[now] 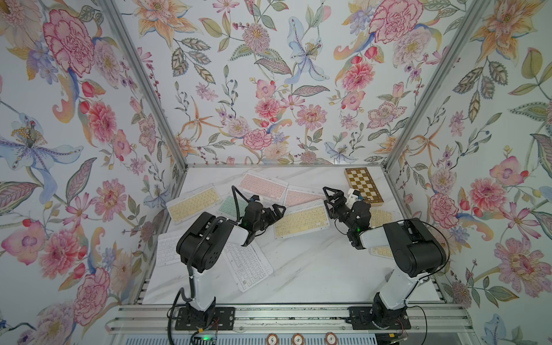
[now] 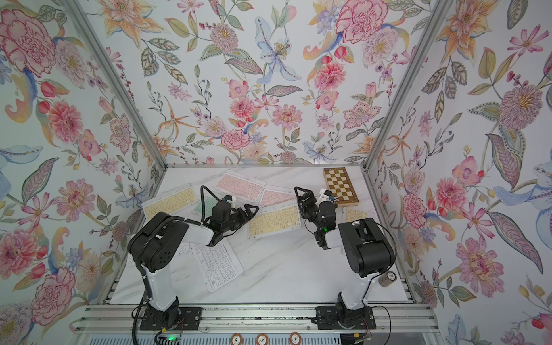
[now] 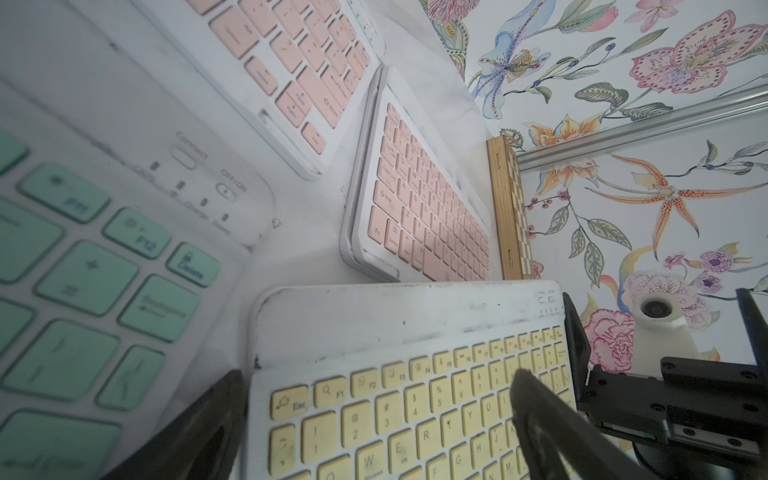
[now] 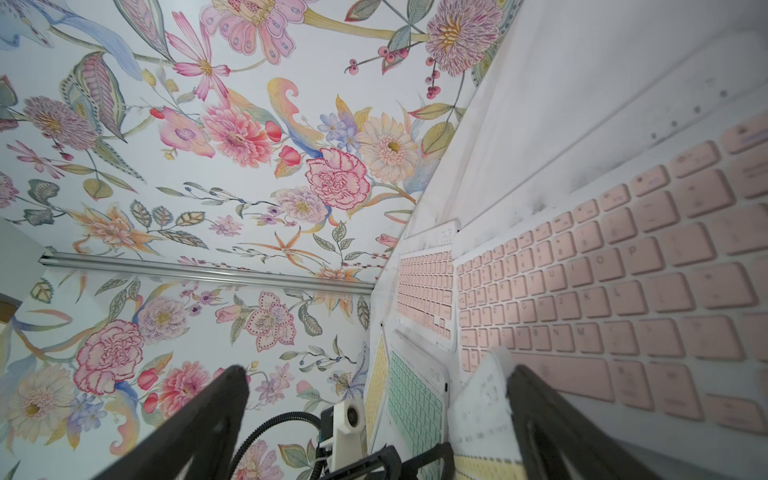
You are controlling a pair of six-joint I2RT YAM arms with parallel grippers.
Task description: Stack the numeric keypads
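One yellow keyboard lies at the right of the table, partly behind my right arm. A long yellow keyboard [image 1: 302, 221] lies between my two grippers, its right end angled toward the back. My left gripper [image 1: 279, 211] is at its left end, with blurred fingers [image 3: 552, 432] spread wide. At the other end, my right gripper [image 1: 327, 199] stands open; a white corner of that keyboard [image 4: 484, 400] shows between its fingers. Whether the keyboard is off the table, I cannot tell.
Two pink keyboards, the left one [image 1: 264, 185] and the right one [image 1: 299, 196], lie behind. A green keyboard [image 1: 230, 205] is left of my left gripper. White keyboards [image 1: 250, 267] are at front left, a checkerboard [image 1: 363, 187] at back right. The front middle is clear.
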